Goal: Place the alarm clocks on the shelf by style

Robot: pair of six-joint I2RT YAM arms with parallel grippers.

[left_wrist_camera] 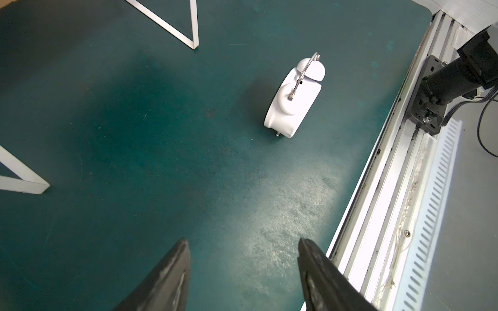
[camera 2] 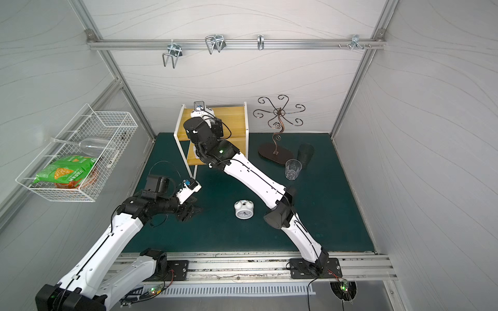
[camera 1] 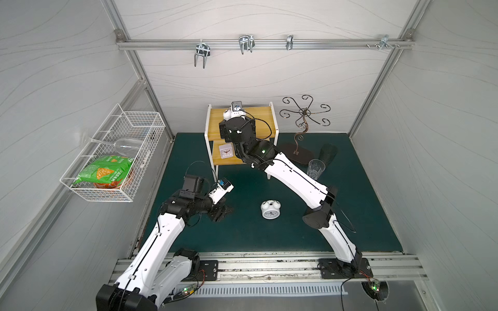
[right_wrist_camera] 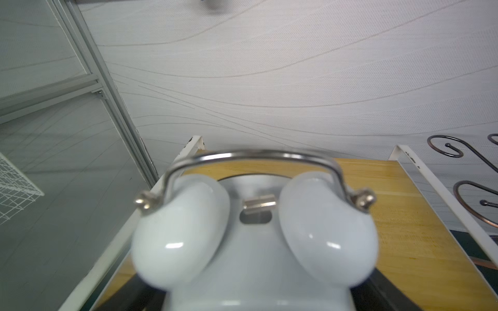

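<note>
A white twin-bell alarm clock (right_wrist_camera: 254, 248) fills the lower right wrist view, over the upper wooden board of the shelf (camera 1: 264, 114). My right gripper (camera 1: 230, 116) is around it, its dark fingers mostly hidden behind the clock; their grip can't be seen clearly. A square pink-framed clock (camera 1: 226, 150) stands on the lower board. Another white twin-bell clock (camera 1: 270, 210) (left_wrist_camera: 292, 98) stands on the green table in front of the shelf. My left gripper hangs left of that clock, apart from it, fingers spread with nothing between them.
A wire basket (camera 1: 124, 191) with snack bags hangs at the left. A scrolled metal stand (camera 1: 295, 151), a clear glass (camera 1: 316, 168) and a dark cup (camera 1: 327, 155) stand right of the shelf. The table around the front clock is clear.
</note>
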